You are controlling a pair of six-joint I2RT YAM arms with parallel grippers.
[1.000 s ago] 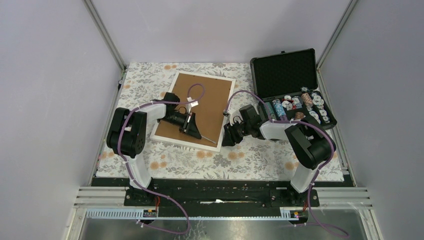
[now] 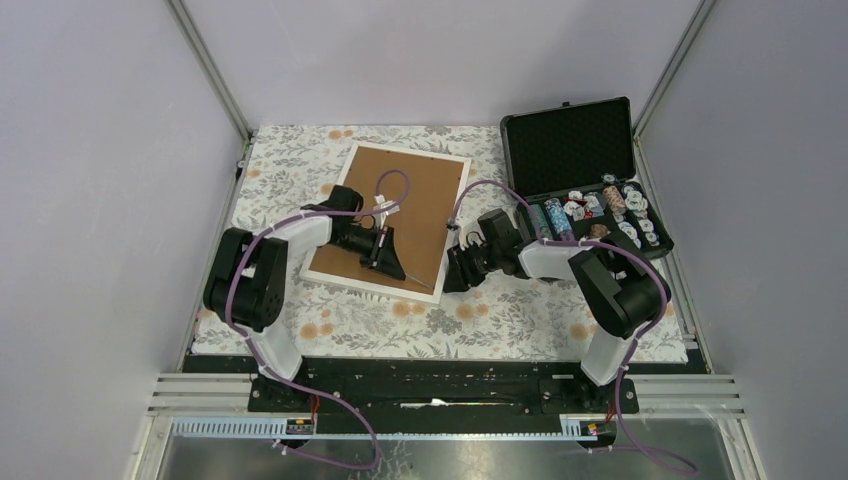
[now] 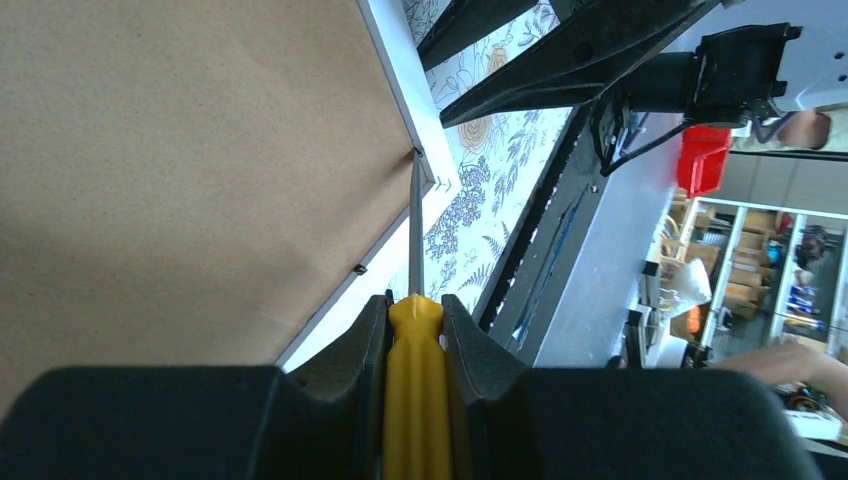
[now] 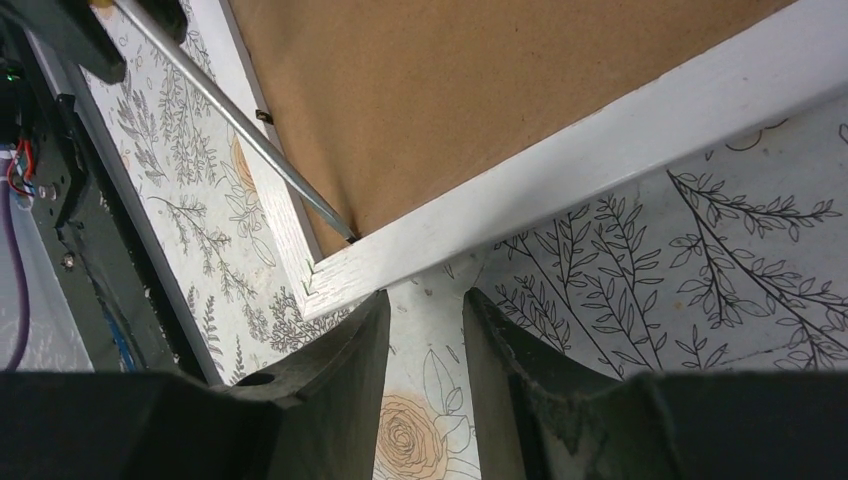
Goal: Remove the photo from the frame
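Observation:
The picture frame lies face down, its brown backboard still inside the white border. My left gripper is shut on the yellow handle of a screwdriver. In the left wrist view the metal shaft reaches a small dark tab at the border's inner edge, near a corner. The right wrist view shows the tip against that inner edge. My right gripper is at the outer side of the same border, fingers slightly apart, tablecloth showing between them; whether they grip the frame is unclear.
Another dark tab sits along the adjoining border. An open black case holding several chip stacks stands at the back right, close to the right arm. Patterned cloth lies clear in front.
The left arm's elbow has swung slightly left, and its gripper with the screwdriver has shifted a little right. The right arm, frame and backboard look unmoved.

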